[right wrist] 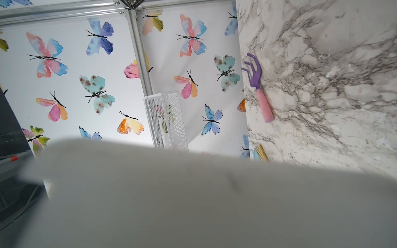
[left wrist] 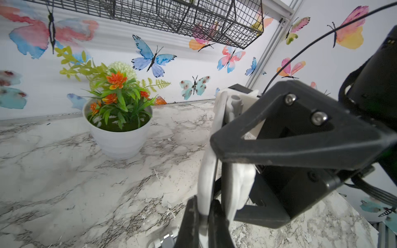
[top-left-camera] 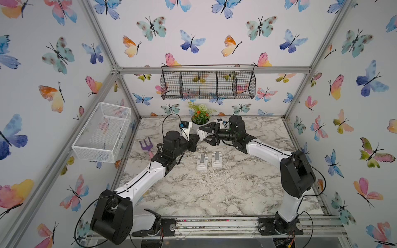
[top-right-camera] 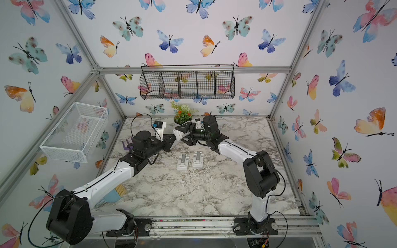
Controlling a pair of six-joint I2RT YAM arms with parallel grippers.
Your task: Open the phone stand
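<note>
In the left wrist view the white phone stand stands on edge, its flat parts lying close together with a narrow gap between. My left gripper is shut on its thin lower edge, fingers on both sides. From the right, my right gripper reaches around the stand with fingers apart, one black finger high against it and the other low. Whether either finger presses on it, I cannot tell. Blurred white plastic of the stand fills the lower right wrist view. Both grippers meet above the table in the top left view.
Two white-grey stands lie on the table below the grippers. A potted plant stands behind. A purple fork and a brush lie at left. The front table is clear.
</note>
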